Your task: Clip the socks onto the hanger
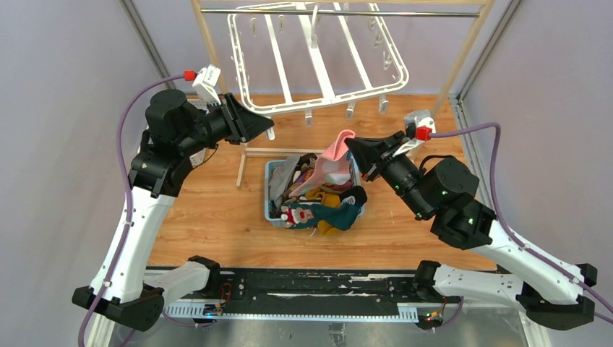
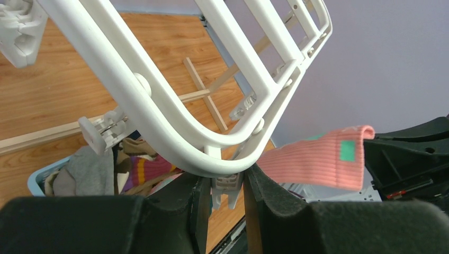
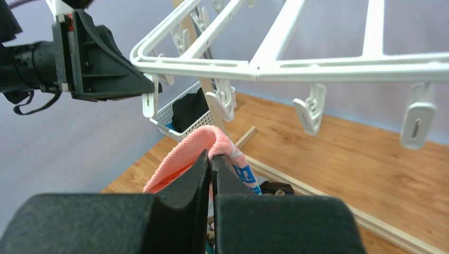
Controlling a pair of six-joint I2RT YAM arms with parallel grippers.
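Observation:
A white hanger with several dangling clips hangs at the back. At its front left corner my left gripper is shut on a clip, which sits between the fingers. A pink sock, with a blue and white patch, is pinched at one end by my right gripper, which is right of and lower than that corner. In the top view the pink sock hangs over the basket, its lower end overlapping the pile. A teal sock with a Santa face shows across the basket's front.
The light blue basket of mixed socks stands on the wooden floor. Free clips hang along the hanger's front edge. A wooden stand frames the hanger. Behind my left arm is a white basket with dark cloth.

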